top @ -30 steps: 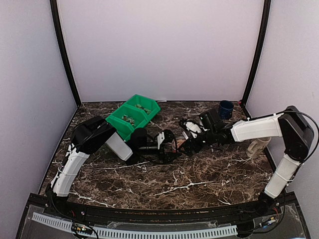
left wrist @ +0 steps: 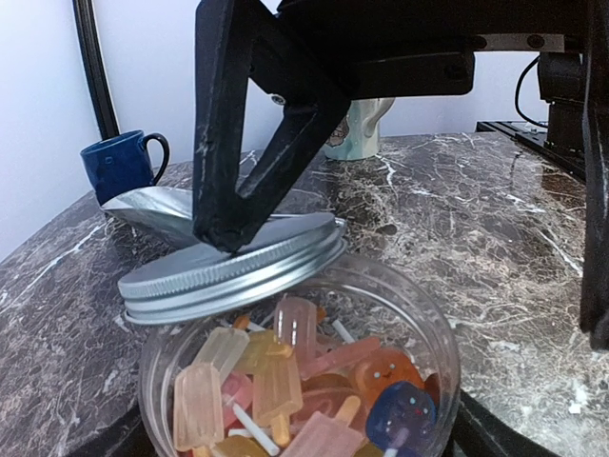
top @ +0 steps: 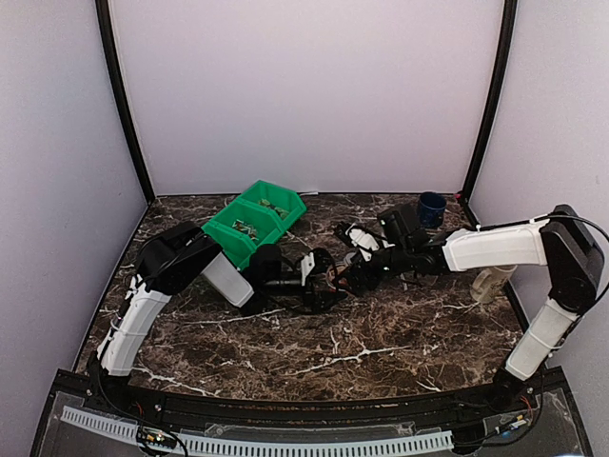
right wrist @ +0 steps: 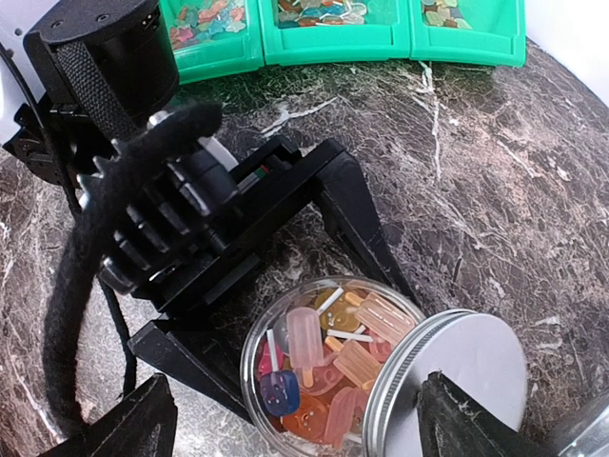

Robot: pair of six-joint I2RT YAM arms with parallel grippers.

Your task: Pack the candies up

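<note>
A clear round jar of popsicle-shaped and other small candies stands between the fingers of my left gripper (top: 326, 290), also seen in the right wrist view around the jar (right wrist: 306, 352). Its silver lid (right wrist: 466, 381) is tilted over the jar's rim, off the opening's middle. My right gripper (top: 355, 268) is at the lid, one dark fingertip on its top in the left wrist view (left wrist: 228, 228); whether it grips it is unclear. The left fingers are mostly hidden beneath the jar in the left wrist view.
Green bins (top: 257, 219) with candies stand at the back left. A blue mug (top: 431, 211) is at the back right, a pale mug (top: 490, 286) at the right edge. A silvery object (left wrist: 157, 214) lies beside the lid. The front of the table is clear.
My right gripper has shifted slightly up and to the left. The left arm has stayed still.
</note>
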